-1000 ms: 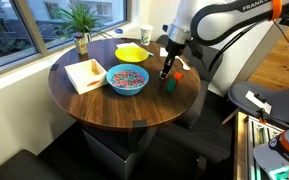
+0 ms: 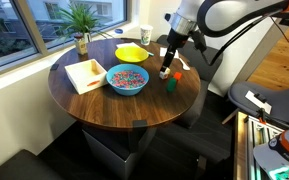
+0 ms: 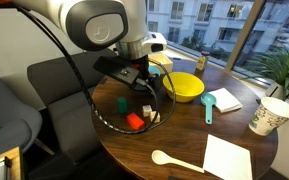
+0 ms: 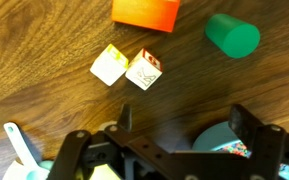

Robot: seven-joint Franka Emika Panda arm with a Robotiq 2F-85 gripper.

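Two small pale cubes, a left cube (image 4: 109, 64) and a right cube (image 4: 144, 69), lie side by side on the dark wooden table. Close by are a red block (image 4: 146, 12) and a green cup-like object (image 4: 232, 36). My gripper is open, with bare table showing between its fingers; the cubes lie ahead of it in the wrist view. From the side, the gripper (image 2: 172, 50) hangs above the table near the red block (image 2: 180, 76) and green object (image 2: 171, 86). In exterior view 2 a pale cube (image 3: 147, 111) shows below the arm.
A blue bowl (image 2: 128, 90) of colourful pieces and a yellow bowl (image 2: 134, 61) stand near the middle. A white box (image 2: 85, 75), a turquoise spoon (image 3: 209, 106) and a white spoon (image 3: 174, 160) also occupy the table, and a potted plant stands on the windowsill beside it. Its front left is clear.
My gripper has risen from near the table and shifted slightly right in exterior view 1. The pale cubes show more clearly beneath it; the other objects look unmoved.
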